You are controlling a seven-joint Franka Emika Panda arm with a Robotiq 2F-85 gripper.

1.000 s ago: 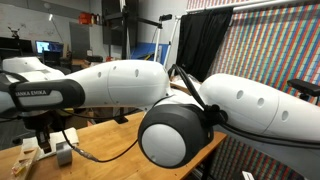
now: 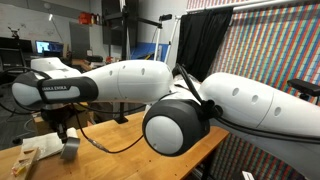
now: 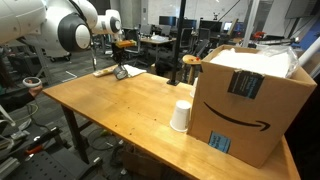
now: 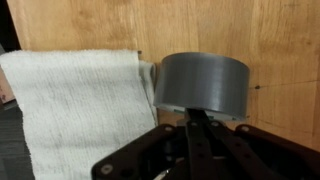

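A roll of grey tape [image 4: 203, 82] is beneath my gripper in the wrist view, beside a folded white cloth [image 4: 80, 110]. My gripper looks shut at the near rim of the tape roll, with nothing between its fingers; the fingertips are partly hidden. In exterior view 1 the tape roll is tilted on the table at the end of the arm, at the right edge of the cloth [image 2: 45, 144]. Farther off, exterior view 2 has the tape roll [image 3: 121, 72] at the table's far end.
The wooden table [image 3: 125, 105] is mostly bare toward the middle. A large cardboard box [image 3: 235, 115] and a white cup [image 3: 181, 116] stand on its right side in exterior view 2.
The tape roll has gone from standing upright to tilted, shifting slightly right and up in exterior view 1. My arm's wrist has also moved right. The cloth lies about where it was.
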